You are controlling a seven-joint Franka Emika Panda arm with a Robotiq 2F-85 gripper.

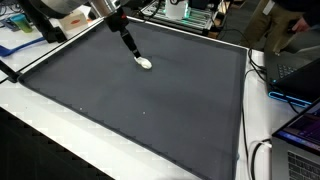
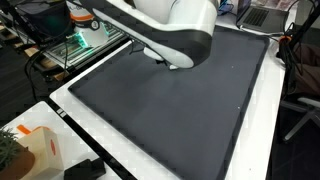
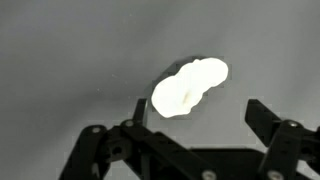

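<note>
A small white, lobed object (image 3: 188, 86) lies on the dark grey mat, bright in the middle of the wrist view. Exterior view 1 has the same white object (image 1: 144, 63) near the mat's far side. My gripper is open, its two dark fingers wide apart at the bottom of the wrist view, and the white object lies beyond them with nothing between the tips. In exterior view 1 the gripper (image 1: 136, 54) is right beside the object; contact cannot be judged. The white arm mostly hides this spot in exterior view 2.
The grey mat (image 1: 130, 110) is otherwise largely bare. Laptops (image 1: 300, 135) and cables stand along its right side in exterior view 1. A cardboard box (image 2: 38, 150) and a plant pot (image 2: 12, 158) sit at the near left in exterior view 2.
</note>
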